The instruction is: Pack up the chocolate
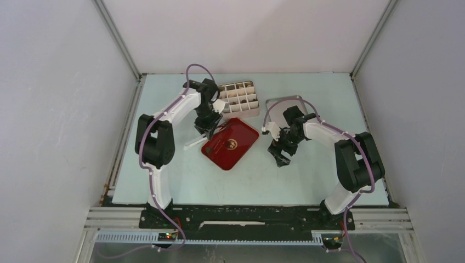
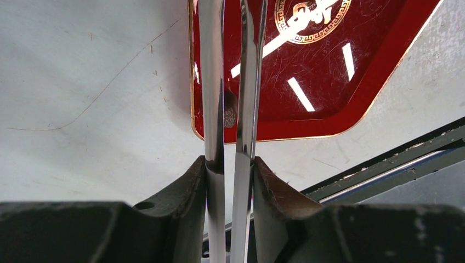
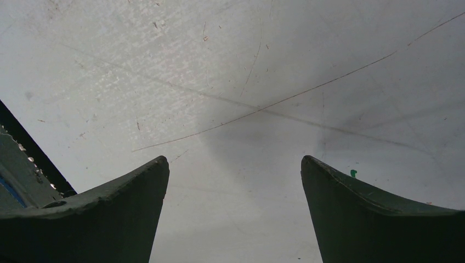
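Observation:
A red tray [image 1: 241,137] with a gold emblem lies at the middle of the table. In the left wrist view my left gripper is shut on long shiny metal tongs [image 2: 214,98], whose two bars reach over the tray [image 2: 340,123]. A small brown chocolate [image 2: 230,112] lies in the tray, partly hidden between the bars; whether they touch it I cannot tell. My right gripper [image 1: 278,153] is open over bare table [image 3: 236,126], with nothing between its fingers.
A white box [image 1: 244,112] with compartments, some holding brown pieces, stands behind the red tray. A grey tray [image 1: 274,109] lies at the back right, partly under the right arm. The front of the table is clear.

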